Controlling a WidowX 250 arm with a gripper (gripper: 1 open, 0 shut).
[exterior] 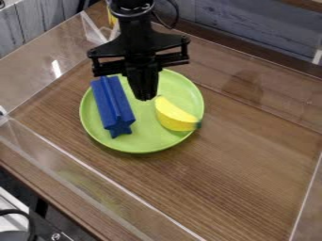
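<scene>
A green plate point(138, 141) rests on the wooden table, holding a blue block-like object point(113, 105) on its left side and a yellow banana-like piece point(179, 116) on its right. The black gripper point(145, 93) reaches down from the top over the back half of the plate, between the two objects, its tips shut with nothing visible between them. Whether the tips touch the plate cannot be told.
The wooden table point(246, 151) is clear to the right and in front. Clear walls edge it at left and back. A black cable loops at the bottom left.
</scene>
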